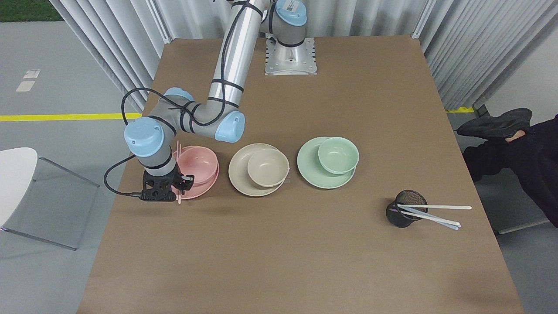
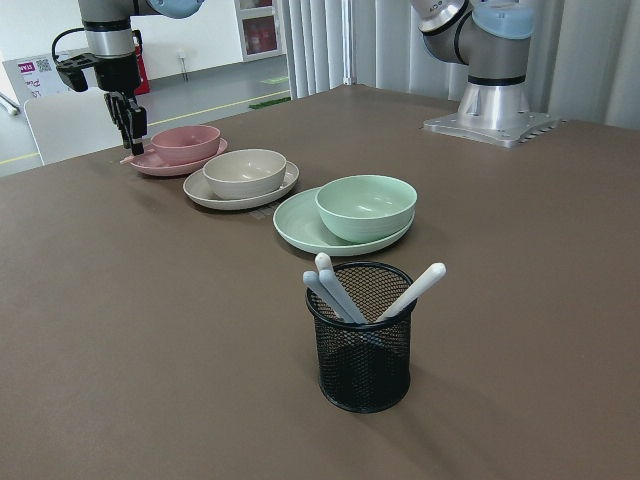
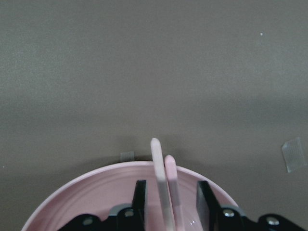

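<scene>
The pink plate (image 1: 201, 189) with a pink bowl (image 1: 197, 163) sits at the left of the row, with pink chopsticks (image 3: 161, 183) on it. My gripper stands open low over the plate, its two fingers either side of the chopsticks. A cream bowl (image 1: 267, 167) on a cream plate (image 1: 240, 180) is in the middle; a green bowl (image 1: 338, 155) on a green plate (image 1: 308, 167) is to its right.
A black mesh cup (image 2: 362, 370) holding several light chopsticks stands at the right of the table (image 1: 293, 251). The front of the table is clear. A person's legs show beyond the right edge.
</scene>
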